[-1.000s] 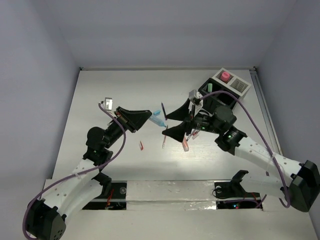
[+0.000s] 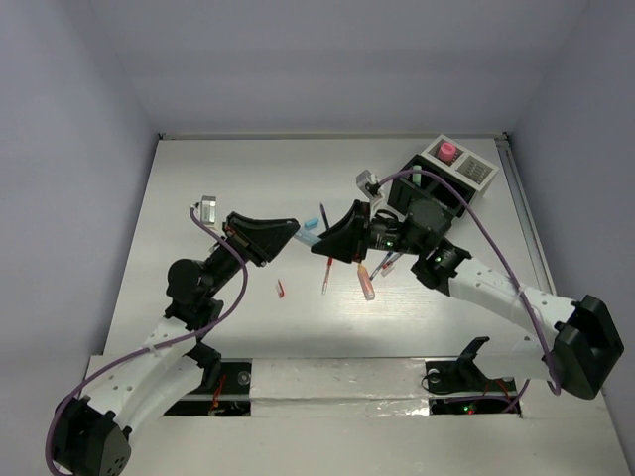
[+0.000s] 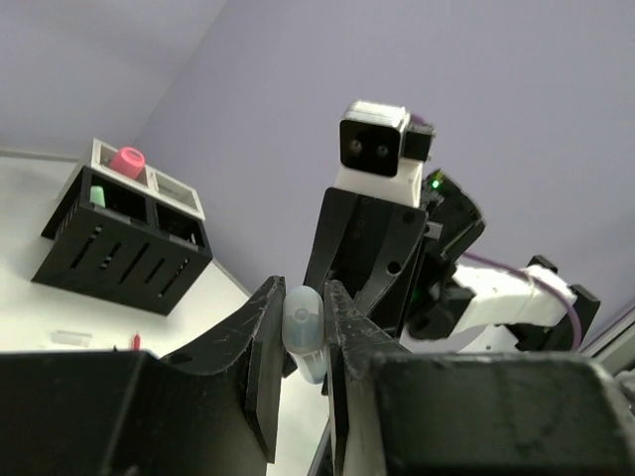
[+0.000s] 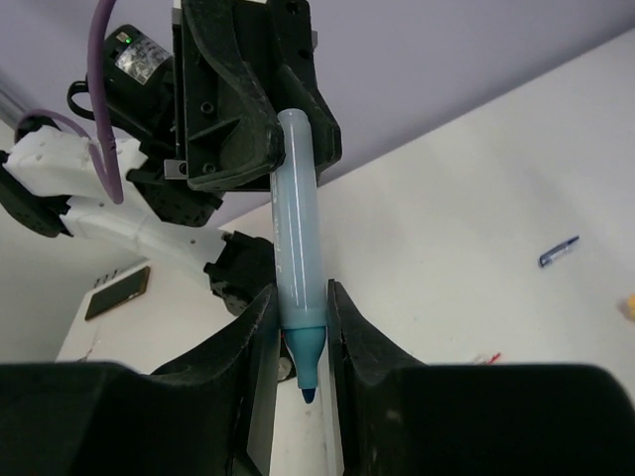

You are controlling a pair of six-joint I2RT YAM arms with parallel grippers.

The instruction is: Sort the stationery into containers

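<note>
A pale blue marker (image 2: 307, 237) with a teal tip section hangs above the table between my two arms. My left gripper (image 2: 297, 227) is shut on its rounded back end, as the right wrist view shows the left fingers (image 4: 308, 109) gripping the marker (image 4: 298, 218) there. Around the tip end, my right gripper (image 2: 322, 244) is shut on the same marker. In the left wrist view only the marker's rounded end (image 3: 303, 315) shows clearly. A black container (image 2: 437, 195) and a white container (image 2: 484, 159) stand at the back right.
A pink item (image 2: 446, 152) sits in the white container, a green one (image 2: 416, 175) in the black. On the table lie an orange-handled item (image 2: 366, 283), a small red item (image 2: 280, 289) and several pens. The left side of the table is clear.
One second ago the right gripper stood open to the right of the marker. It has since moved left and shut around the tip end. The left arm has barely moved.
</note>
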